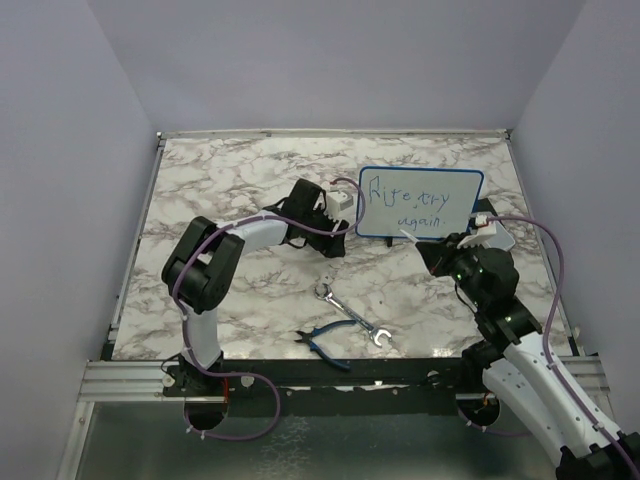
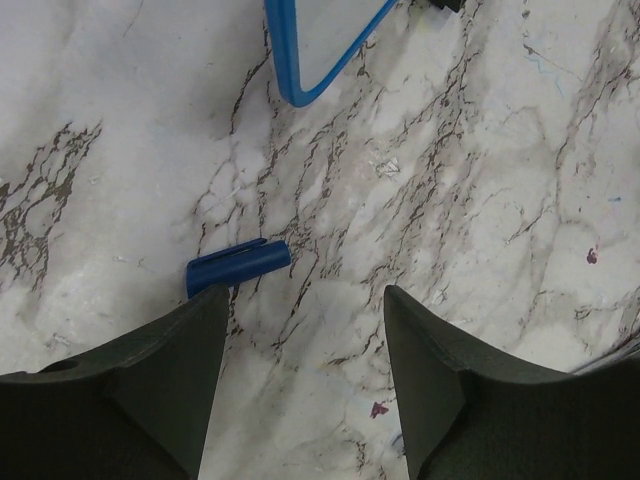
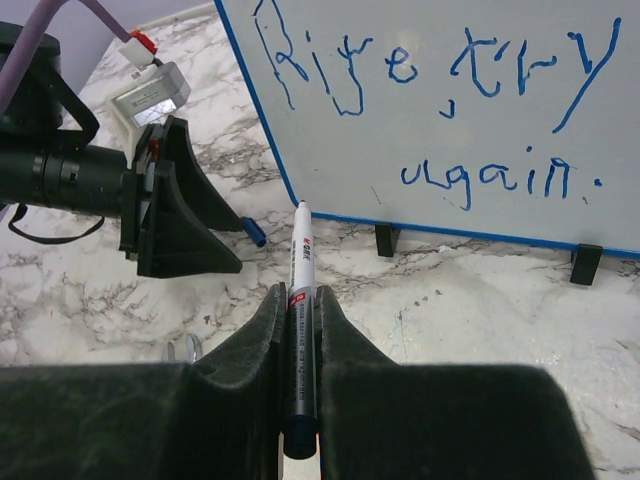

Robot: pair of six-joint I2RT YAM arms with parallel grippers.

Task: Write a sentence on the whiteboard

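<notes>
The whiteboard (image 1: 418,203) stands on small black feet, with "Rife, try again." in blue handwriting, clearest in the right wrist view. My right gripper is shut on a white marker (image 3: 302,262), its uncapped tip pointing up toward the board's lower left corner, apart in depth or touching, I cannot tell. On the table left of the board lies a blue cap (image 2: 240,265) with a clip. My left gripper stands open over it, the cap just beyond the left fingertip and not gripped. In the top view this gripper hides the cap.
A wrench (image 1: 352,314) and blue-handled pliers (image 1: 326,340) lie at the table's front middle. Marble tabletop (image 1: 250,310) is bare around them and at the far left. The board's black foot (image 3: 386,240) juts out at its lower edge.
</notes>
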